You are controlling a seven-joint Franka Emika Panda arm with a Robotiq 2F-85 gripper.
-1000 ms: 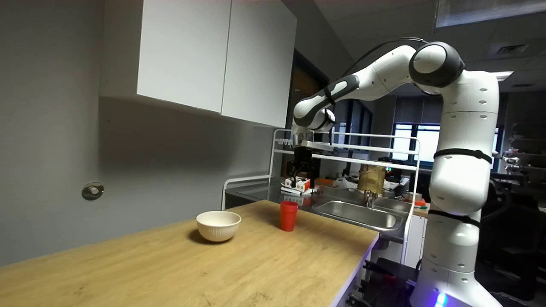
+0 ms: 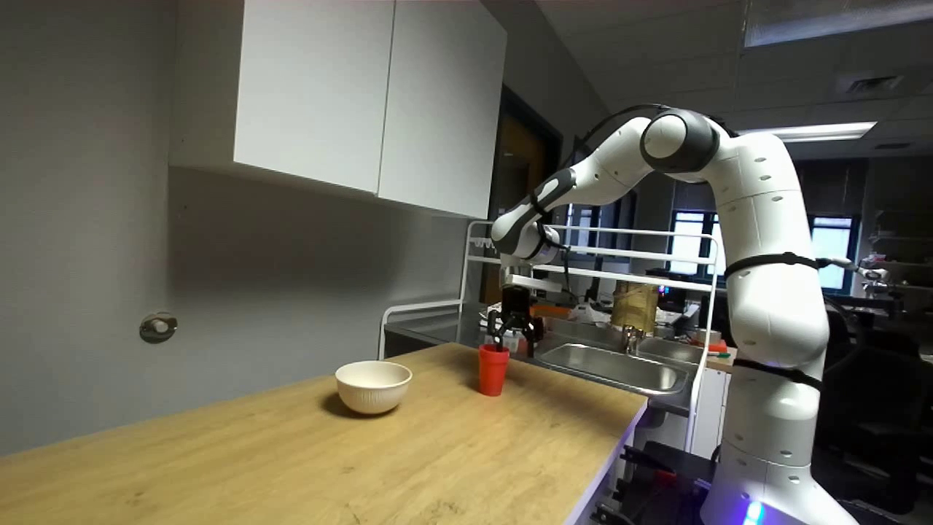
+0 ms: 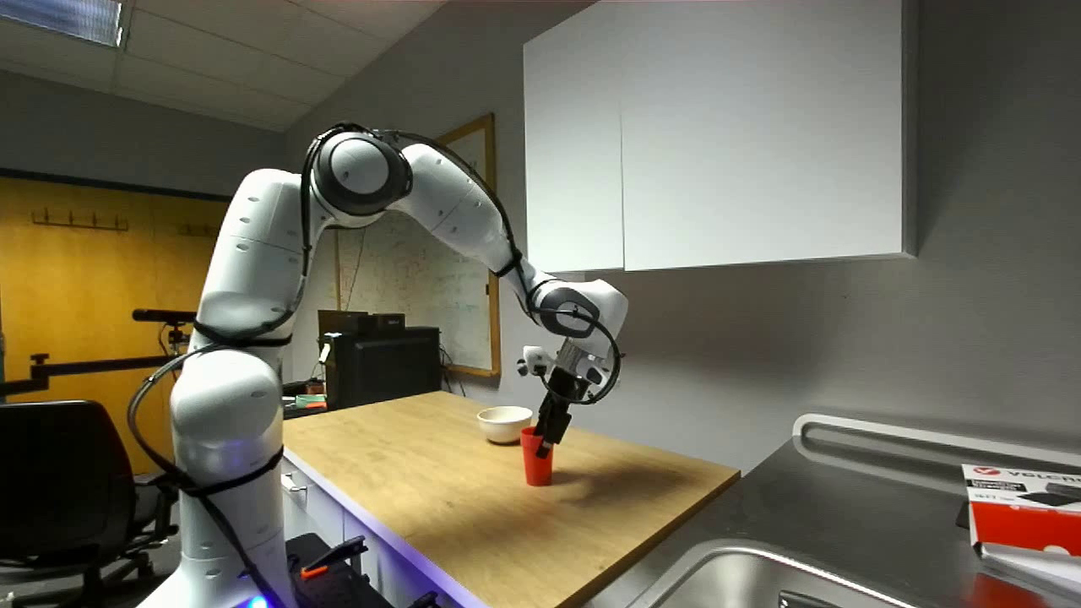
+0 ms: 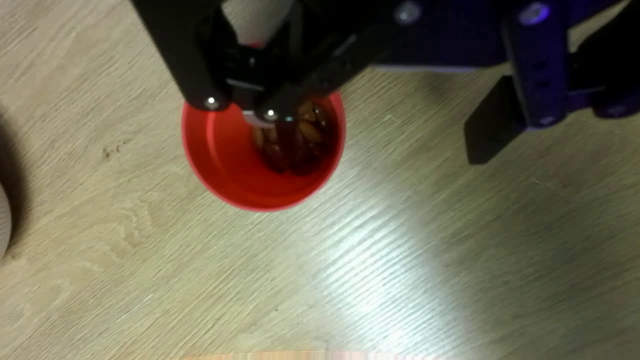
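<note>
A red cup stands upright on the wooden table. In the wrist view brown, nut-like pieces lie at the bottom of the cup. My gripper points down at the cup's rim, its fingers open and wide apart. One dark finger is over the cup's mouth, hiding part of the rim; the other finger is outside, above bare table. In exterior view 2 a finger covers part of the cup's upper side. Whether either touches the cup I cannot tell.
A white bowl sits on the table beside the cup, nearer the wall. White cabinets hang above. Past the table's end are a metal counter and a sink. The table's foreground in exterior view 1 is clear.
My arm has come down and somewhat to the left in exterior view 1, bringing the gripper from above the cup to its rim. The cup and bowl have not moved.
</note>
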